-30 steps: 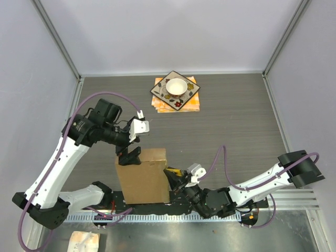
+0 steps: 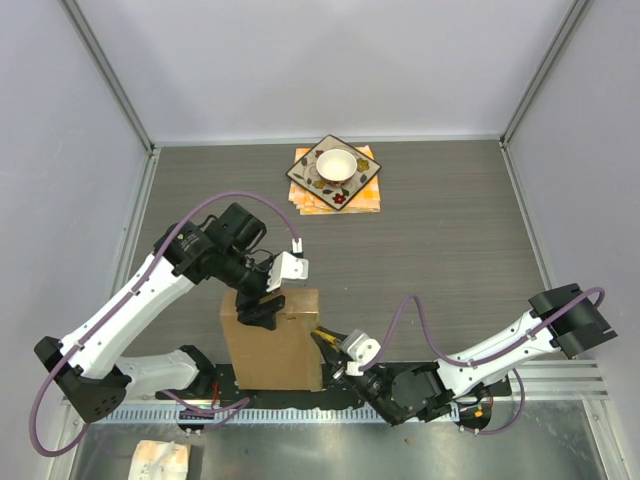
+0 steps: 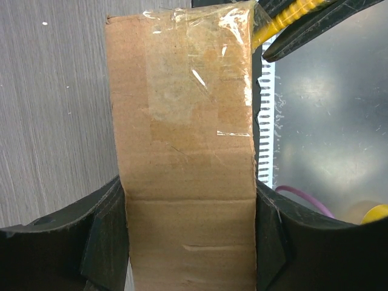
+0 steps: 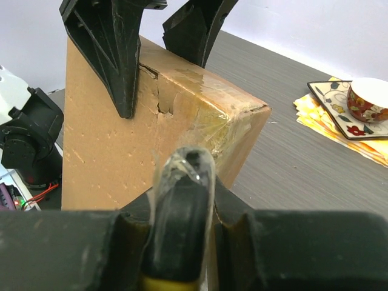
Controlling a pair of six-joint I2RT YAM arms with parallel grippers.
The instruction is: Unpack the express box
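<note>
A taped cardboard box (image 2: 270,355) stands at the table's front edge. My left gripper (image 2: 262,308) straddles its top from above; in the left wrist view the box's narrow top face (image 3: 182,103) fills the gap between the fingers. The right wrist view shows those black fingers over the torn, taped top edge. My right gripper (image 2: 330,350) is at the box's right end, with a yellow tool (image 3: 276,24) in it. Its tip, wrapped in clear film, is close to the taped corner in the right wrist view.
A patterned square plate (image 2: 310,180) with a white bowl (image 2: 336,166) sits on an orange cloth (image 2: 365,200) at the back. The middle and right of the table are clear. A folded cloth (image 2: 158,462) lies below the front edge.
My left gripper has moved right along the box's top, toward its right end. My right gripper has shifted slightly toward the front, and the box has moved very little.
</note>
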